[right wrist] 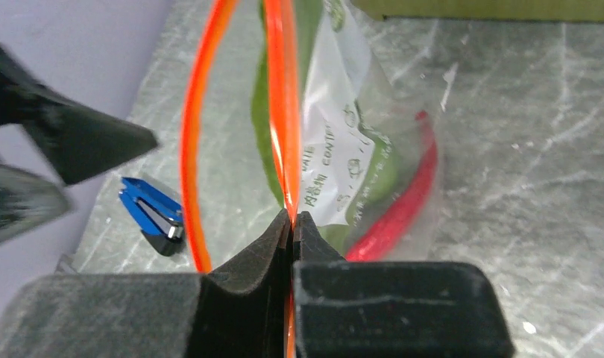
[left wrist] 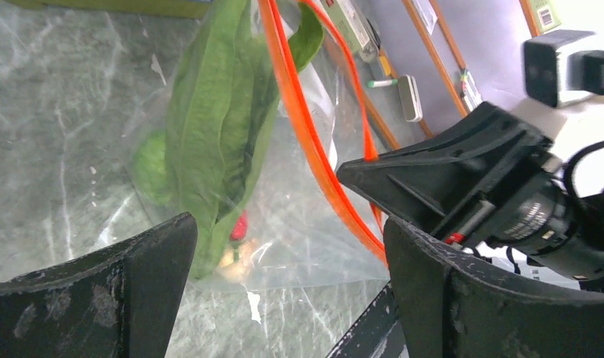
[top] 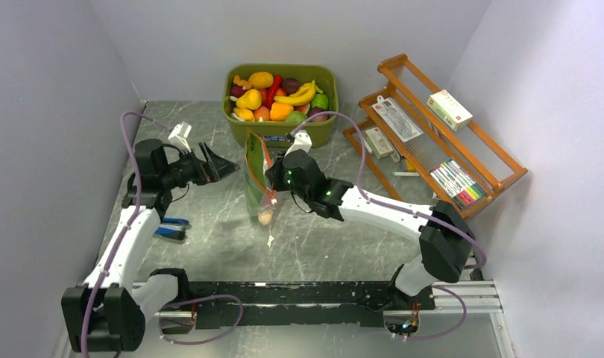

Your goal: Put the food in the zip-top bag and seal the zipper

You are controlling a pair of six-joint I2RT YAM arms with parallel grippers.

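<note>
A zip top bag (top: 254, 186) with orange zipper edges is held upright at the table's middle, green food and a red item showing inside (right wrist: 392, 216). My right gripper is shut on the bag's zipper edge, pinching the orange strip. My left gripper (top: 217, 165) stands open just left of the bag; in the left wrist view its fingers frame the lower part of the bag, with nothing visibly gripped.
A green bin (top: 247, 130) of fruit and vegetables stands at the back. A wooden rack (top: 500, 179) with boxes and markers is at the right. A blue and black tool (top: 172, 231) lies at the left.
</note>
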